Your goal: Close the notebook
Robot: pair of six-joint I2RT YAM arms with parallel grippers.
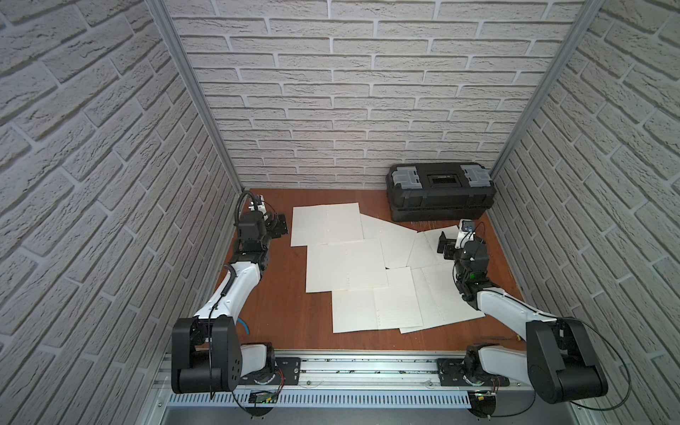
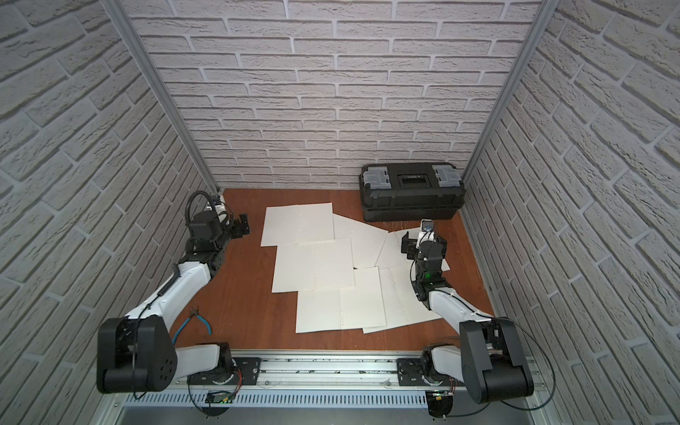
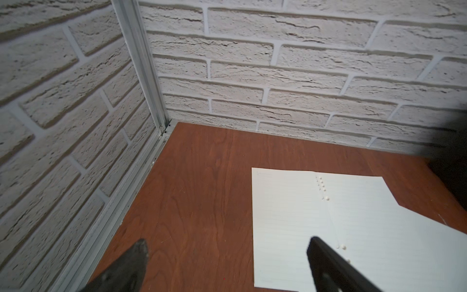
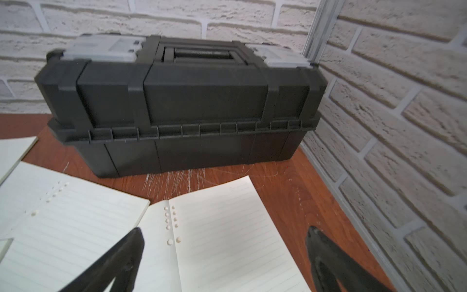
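Note:
Several notebooks with blank, lined pages lie spread open and overlapping on the brown table. Among them are one at the back left (image 1: 326,224), one in the middle (image 1: 347,265), one at the front (image 1: 375,310) and one at the front right (image 1: 449,297). The left gripper hangs over the left side of the table, left of the back-left notebook, its fingers wide open and empty. My right gripper stands open above the back-right notebook (image 4: 223,228), nothing between its fingers. The right arm hides part of the right-hand notebooks in the top views.
A black toolbox (image 1: 440,191) stands at the back right, just behind the notebooks. Blue-handled pliers (image 2: 191,322) lie at the front left. Bare table (image 1: 287,311) shows left of the notebooks. Brick walls close in the back and sides.

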